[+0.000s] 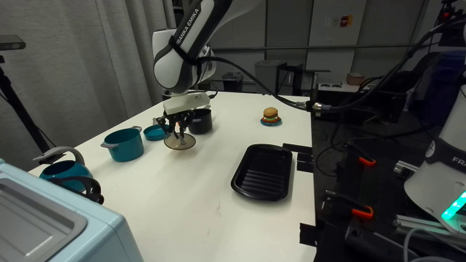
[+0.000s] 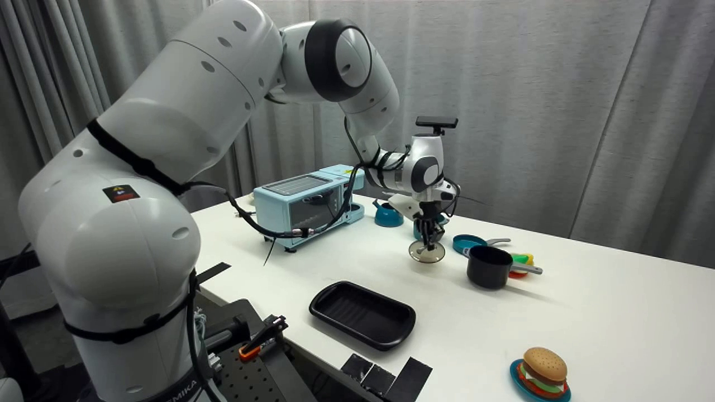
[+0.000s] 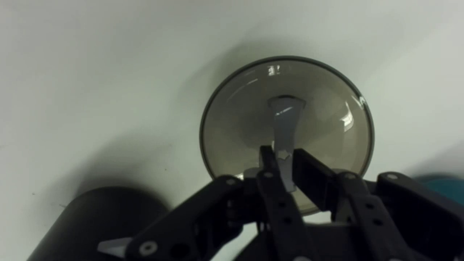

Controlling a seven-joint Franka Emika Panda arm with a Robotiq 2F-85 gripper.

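Note:
A round glass lid (image 3: 237, 117) with a dark rim and a grey handle (image 3: 287, 115) fills the middle of the wrist view. My gripper is shut on that handle, one finger on each side of it. In exterior view 1 the lid (image 1: 174, 143) hangs tilted just over or at the table, between the teal pot (image 1: 126, 146) and the black saucepan (image 1: 201, 121); whether its edge touches the table I cannot tell. In exterior view 2 the lid (image 2: 427, 253) is left of the black saucepan (image 2: 489, 268), below my gripper (image 2: 429, 245).
A small teal pan (image 2: 469, 242) lies close behind the lid. The teal kettle (image 1: 65, 168) and light blue oven (image 1: 109, 227) stand at the left. A black tray (image 1: 264, 170) and a toy burger (image 1: 271, 114) are farther off. The table's middle is clear.

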